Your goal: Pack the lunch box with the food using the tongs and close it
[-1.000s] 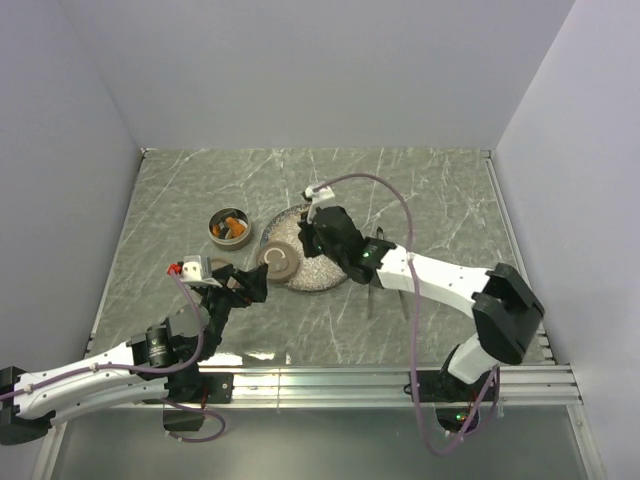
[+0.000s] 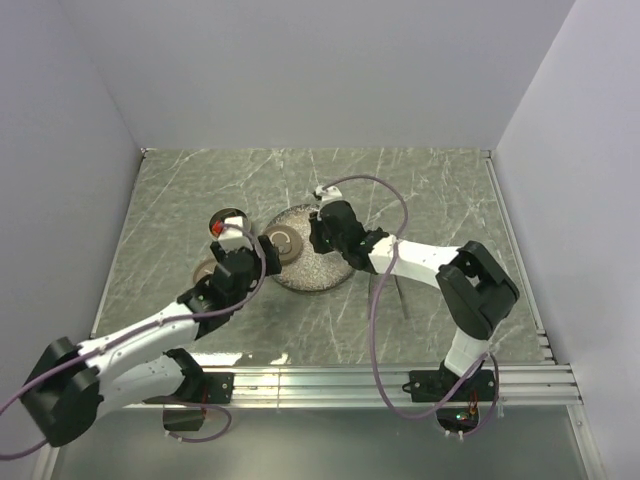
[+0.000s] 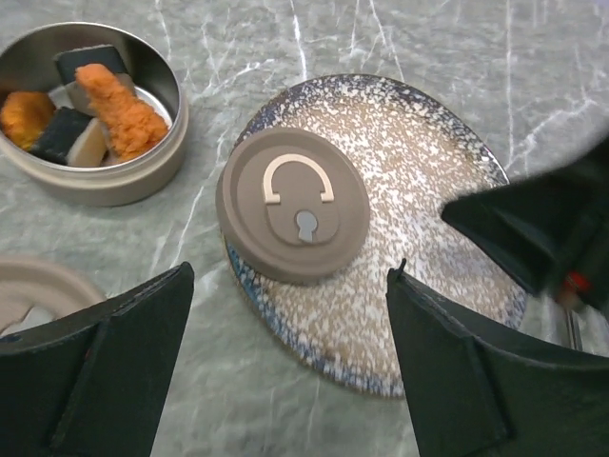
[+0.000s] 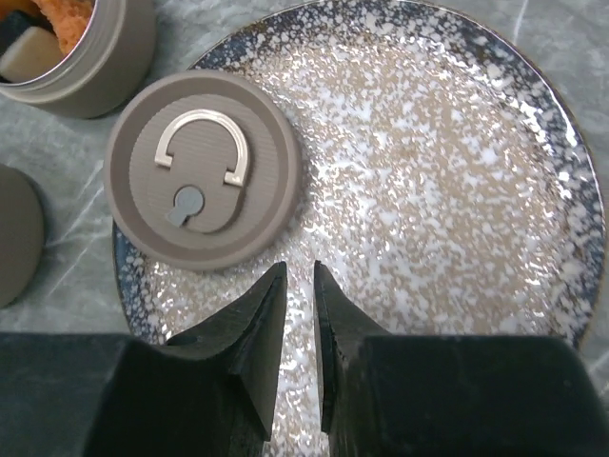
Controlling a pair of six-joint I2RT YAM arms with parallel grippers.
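Note:
A grey-brown round lid (image 3: 292, 225) with a raised horseshoe handle lies on the left part of a speckled plate (image 4: 428, 190). Left of it stands a steel-rimmed container (image 3: 114, 183) holding orange and dark food. My left gripper hangs near the plate's left side, its fingers apart with nothing between them. My right gripper is over the plate beside the lid, its fingers slightly apart and empty.
A second round lid (image 3: 43, 284) lies at the left edge of the left wrist view. Metal utensils (image 2: 404, 305) lie right of the plate. The back of the marble table (image 2: 430, 180) is clear.
My left arm has swung up and right toward the plate. My right gripper moved slightly right over the plate. The lid sits slightly farther right than about a second ago.

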